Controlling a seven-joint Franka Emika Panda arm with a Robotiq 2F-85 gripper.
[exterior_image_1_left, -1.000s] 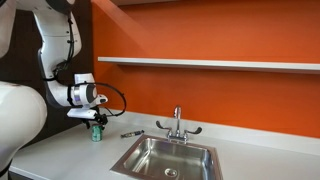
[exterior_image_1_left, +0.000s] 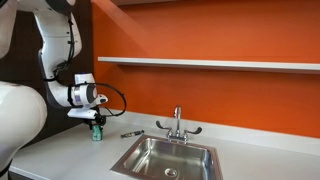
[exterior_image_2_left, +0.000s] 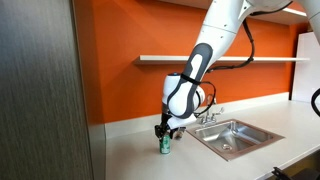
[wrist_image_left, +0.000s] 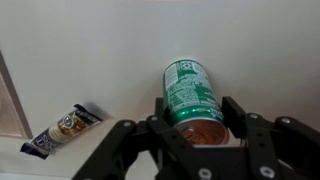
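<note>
A green can (wrist_image_left: 190, 95) with a white band and a copper-coloured end stands on the counter, left of the sink. My gripper is shut on the can, with a dark finger at either side of it in the wrist view. In exterior view 1 the can (exterior_image_1_left: 96, 132) shows just under the gripper (exterior_image_1_left: 95, 122). From the other side, exterior view 2 has the can (exterior_image_2_left: 165, 145) upright at the counter surface below the arm.
A snack in a dark wrapper (wrist_image_left: 62, 132) lies on the counter between the can and the sink (exterior_image_1_left: 128, 163). The sink basin is empty below its faucet (exterior_image_1_left: 178, 124). A white shelf (exterior_image_1_left: 210, 65) runs along the orange wall. Bare counter (exterior_image_2_left: 125, 165) surrounds the can.
The can and the wrapped snack appear in the same places.
</note>
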